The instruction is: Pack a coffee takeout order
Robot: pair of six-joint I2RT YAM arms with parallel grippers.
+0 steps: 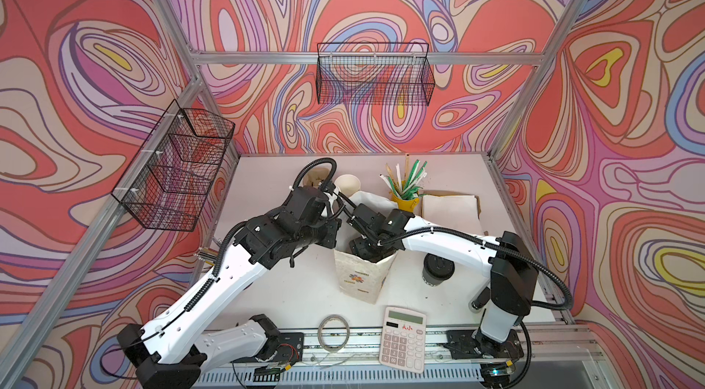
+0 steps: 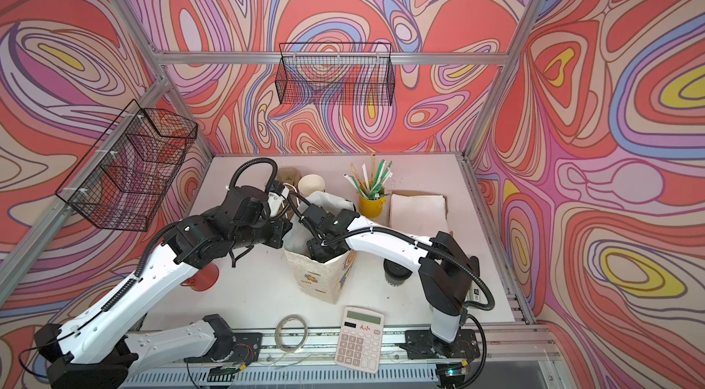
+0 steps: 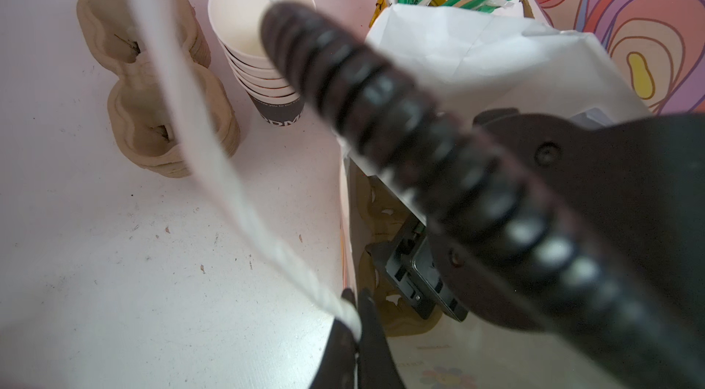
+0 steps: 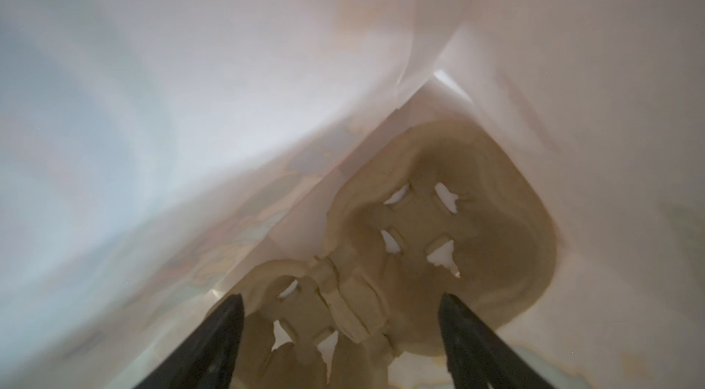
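A white paper bag [image 1: 360, 282] with a printed front stands upright and open at mid-table. At its left rim, my left gripper is shut on the bag's edge, with the white rope handle [image 3: 253, 231] running down to its fingertips. My right gripper reaches down inside the bag, its fingers [image 4: 476, 341] apart and nothing between them. Below them, a brown two-cup carrier [image 4: 506, 242] lies on the bag's bottom with both wells empty. The bag's walls hide the right fingertips from the top views.
Behind the bag stand stacked paper cups [image 3: 273, 69], more carriers [image 3: 132, 135] and a yellow pot [image 2: 372, 205] of straws. A dark-lidded cup [image 1: 438, 269] sits right of the bag, under the right arm. A red cup [image 2: 202, 276] is at left; a calculator [image 1: 403, 340] lies in front.
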